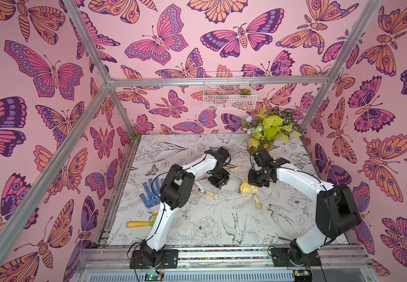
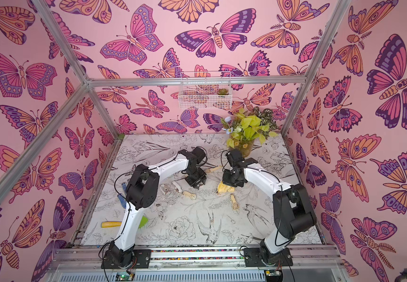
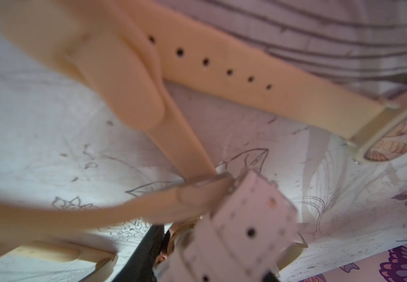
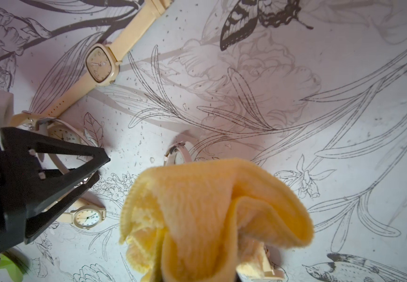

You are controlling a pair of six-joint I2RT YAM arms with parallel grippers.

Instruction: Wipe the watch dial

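Observation:
My right gripper [image 1: 255, 174] is shut on a yellow cloth [image 4: 217, 202], bunched above the table near several watches. My left gripper [image 1: 218, 178] is among the watches, its fingers [image 4: 57, 178] seen from the side in the right wrist view. In the left wrist view a white strap [image 3: 245, 230] and a peach watch band [image 3: 274, 89] fill the space before it, hiding most of the fingers. A square-dial watch [image 4: 99, 64] lies behind it, and a round-dial watch [image 4: 87, 217] lies nearby. Whether the left holds a watch is unclear.
A potted plant [image 1: 269, 131] stands at the back right. A blue glove-like item [image 1: 149, 192] and a yellow-handled tool [image 1: 137, 224] lie at the left. The front middle of the table [image 1: 260, 230] is clear.

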